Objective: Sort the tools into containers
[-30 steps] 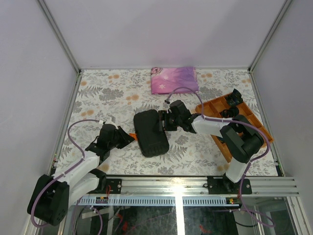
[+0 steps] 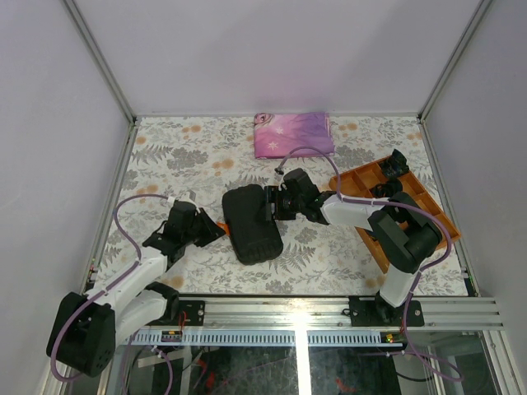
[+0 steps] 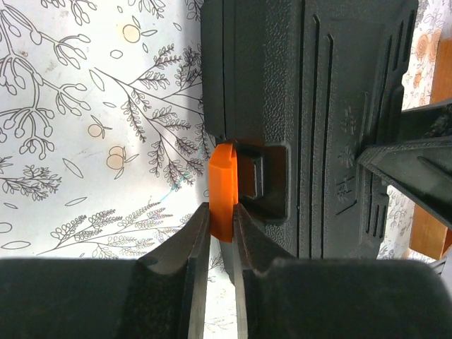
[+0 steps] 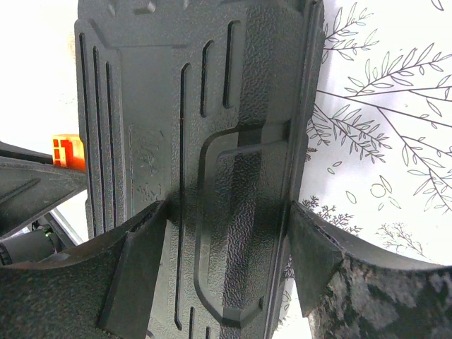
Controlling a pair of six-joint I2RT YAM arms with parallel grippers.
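Observation:
A dark, ribbed tool case with its lid closed lies mid-table. On its left edge is an orange latch, tilted out from the recess. My left gripper is shut on that latch, its fingertips pinching the lower end. At the case's opposite side, my right gripper grips the case across its edge, one finger over the top face and the other along the outer side. No loose tools show; whatever is in the case is hidden.
An orange compartment box stands at the right, holding several black items, partly under the right arm. A folded pink-purple cloth lies at the back. Open patterned tabletop shows at the back left.
Both grippers and the case have shifted very slightly left over the last second. The grips on latch and case look the same.

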